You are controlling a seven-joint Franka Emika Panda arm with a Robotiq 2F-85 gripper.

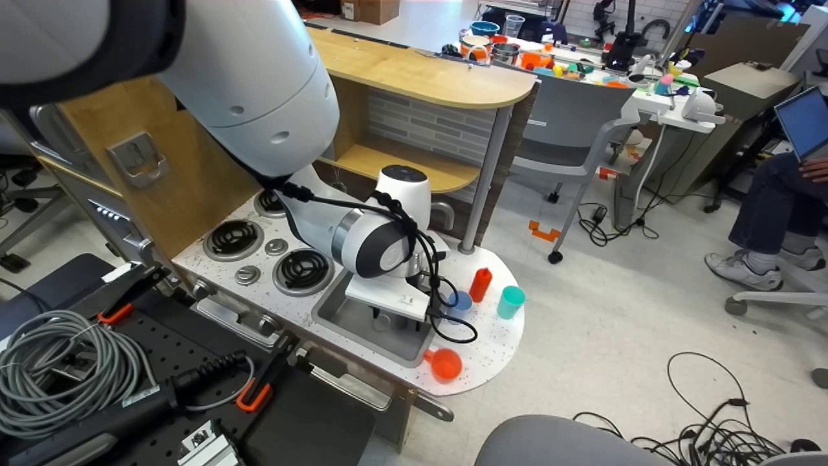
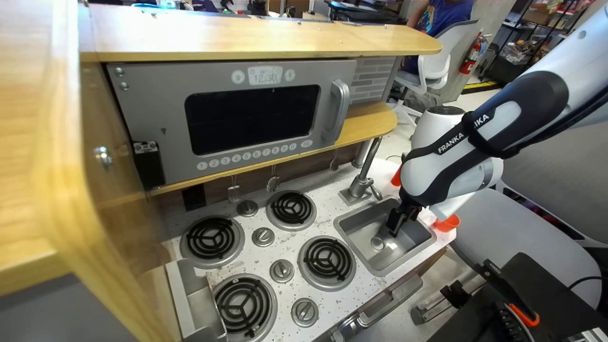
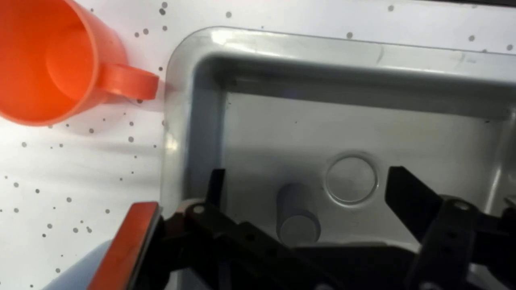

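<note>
My gripper stands open over the grey sink (image 3: 348, 38), its black fingers wide apart with nothing between them. In exterior view 2 the black gripper (image 2: 394, 222) reaches down over the basin. Past the gap between the fingers, a small dark grey cylinder (image 3: 298, 212) shows low in the basin, beside a round ring (image 3: 351, 179) in the sink floor. An orange cup (image 3: 29, 63) sits on the counter left of the basin, its handle toward the rim. From exterior view 1, the arm hides much of the sink.
On the rounded counter end are a red bottle (image 1: 481, 285), a blue cup (image 1: 461, 303) and a teal cup (image 1: 510, 302). The faucet (image 2: 362, 185) rises behind the sink. Stove burners (image 2: 327, 259) lie to one side, below the microwave (image 2: 256, 114).
</note>
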